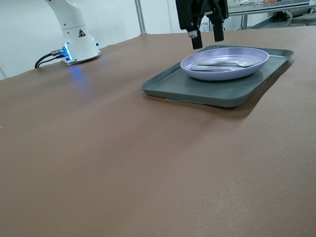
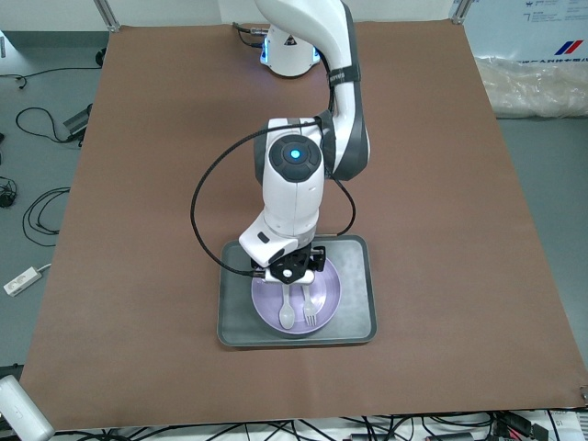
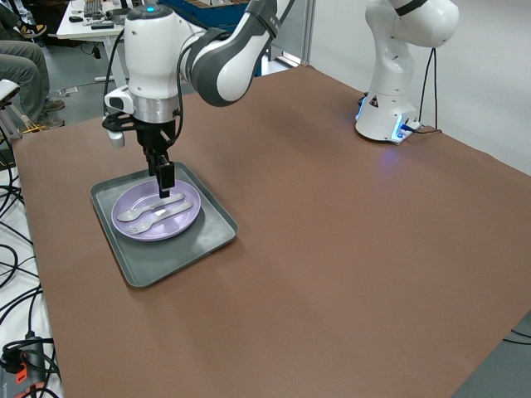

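A lavender plate [image 2: 332, 303] rests on a grey-green tray [image 2: 237, 312], with a light spoon [image 2: 287, 312] and fork [image 2: 310, 312] lying on it. My gripper [image 1: 207, 43] hangs just above the plate and tray, its two black fingers apart, with nothing seen between them. In the right view the gripper [image 3: 162, 184] is over the cutlery on the plate [image 3: 158, 232]. In the left view the wrist hides the fingertips and the upper ends of the cutlery.
The brown table [image 2: 459, 230] is clear around the tray [image 3: 207, 236]. The white robot base [image 3: 382, 124] stands at the back. Cables and a white cylinder [image 2: 20, 409] lie beyond the table's edges.
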